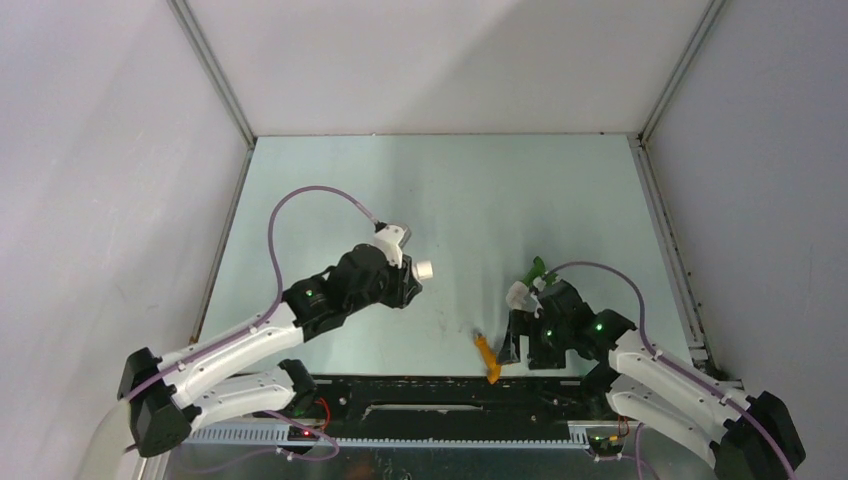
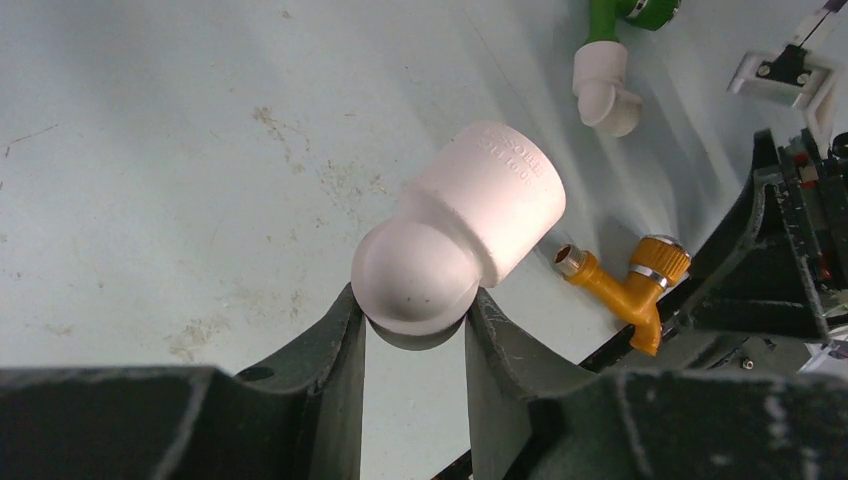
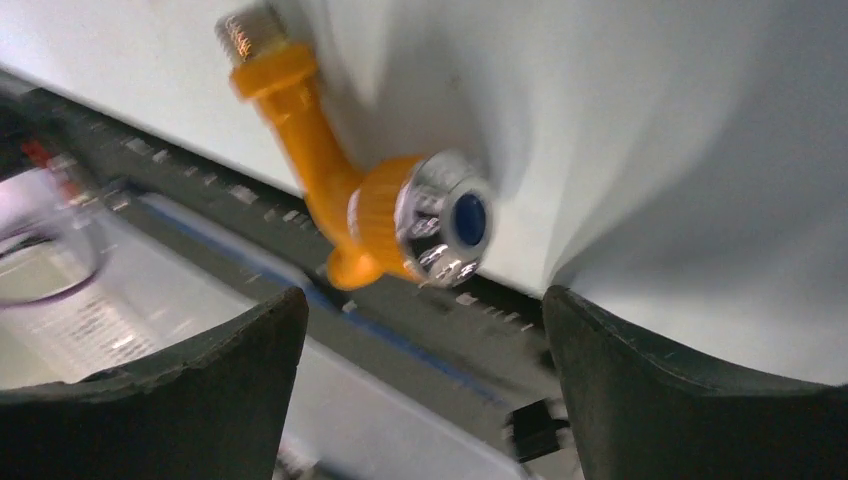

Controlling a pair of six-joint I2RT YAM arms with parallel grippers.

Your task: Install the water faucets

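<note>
My left gripper holds a white plastic pipe elbow (image 2: 470,210) between its fingertips, raised above the board. Near the front edge lies an orange faucet (image 1: 487,358) with a metal threaded end, seen closely but blurred in the right wrist view (image 3: 316,150). My right gripper is open beside the orange faucet, nothing between its fingers. Behind the right gripper lies a green faucet (image 2: 603,20) with a white elbow (image 2: 605,95) on its end.
The pale board (image 1: 440,180) is clear at the back and centre. White walls surround it on the left, right and back. A dark bar (image 1: 430,390) runs along the front edge.
</note>
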